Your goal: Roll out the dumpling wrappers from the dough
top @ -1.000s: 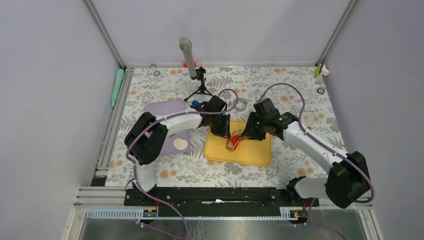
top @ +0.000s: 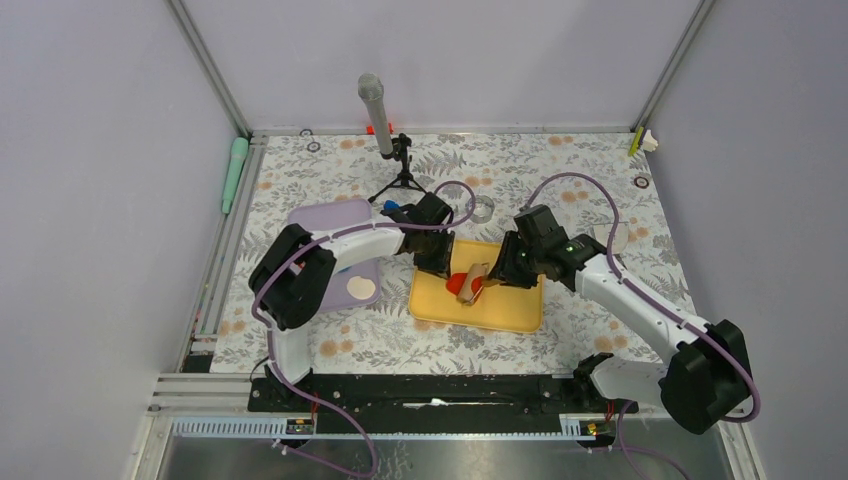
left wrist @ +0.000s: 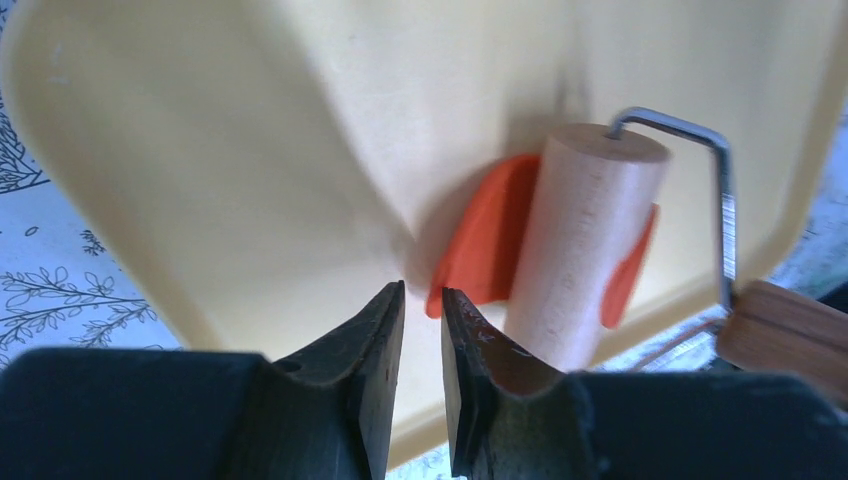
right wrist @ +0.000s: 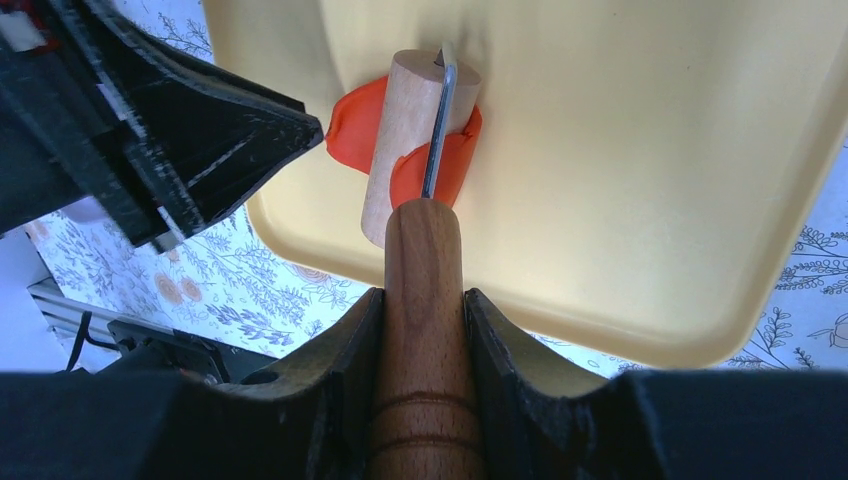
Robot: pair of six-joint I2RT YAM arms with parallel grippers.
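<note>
A red piece of dough (right wrist: 355,130) lies on the yellow tray (top: 510,310); the wooden roller rests across it, part of the red curling up over the roller in the right wrist view. My right gripper is shut on the roller's wooden handle. My left gripper hovers just left of the dough in the top view, its fingertips close together; whether anything is between them is unclear.
A purple tray (top: 330,215) with a pale round piece (top: 361,287) is at the left. A microphone on a stand (top: 372,100) stands at the back. A clear ring (top: 482,208) lies behind the yellow tray.
My right gripper and the roller have moved slightly toward the front of the table. More red dough shows left of the roller. My left gripper has shifted slightly.
</note>
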